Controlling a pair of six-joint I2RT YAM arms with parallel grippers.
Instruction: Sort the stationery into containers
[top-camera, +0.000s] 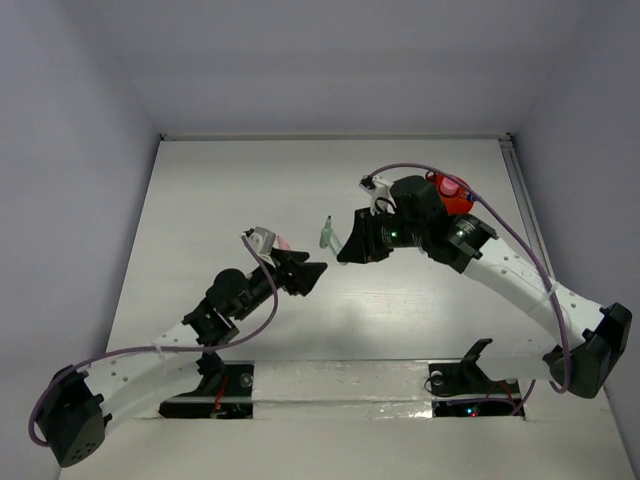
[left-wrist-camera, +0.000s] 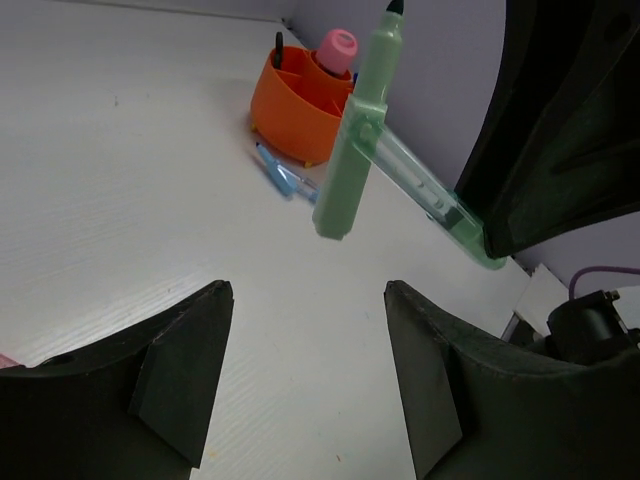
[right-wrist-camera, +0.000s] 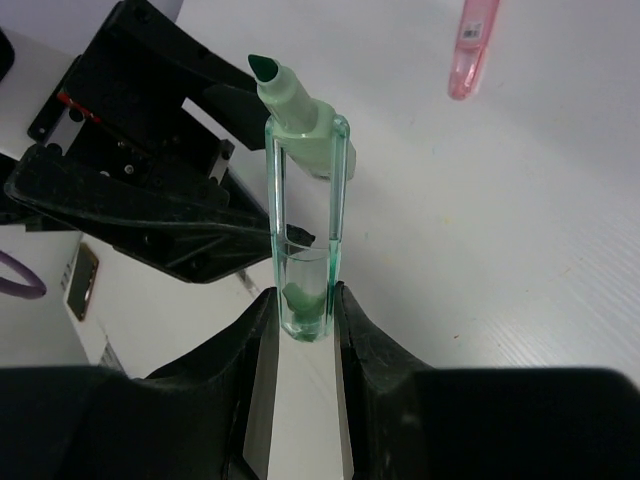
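Observation:
My right gripper (top-camera: 360, 243) is shut on a pale green marker with a dark tip and a clear part angled off it; in the right wrist view it stands upright between the fingertips. My left gripper (top-camera: 310, 275) is open and empty, a little left of and below the marker. An orange organizer (left-wrist-camera: 285, 105) with a pink item (left-wrist-camera: 337, 50) stands at the back right, partly hidden by my right arm in the top view. Blue stationery (left-wrist-camera: 272, 168) lies beside it. A pink item (right-wrist-camera: 470, 45) lies on the table by my left gripper.
The white table (top-camera: 210, 190) is clear at the back left and middle. Walls border both sides and the back. A dark rectangular object (right-wrist-camera: 82, 281) shows beyond the table's edge in the right wrist view.

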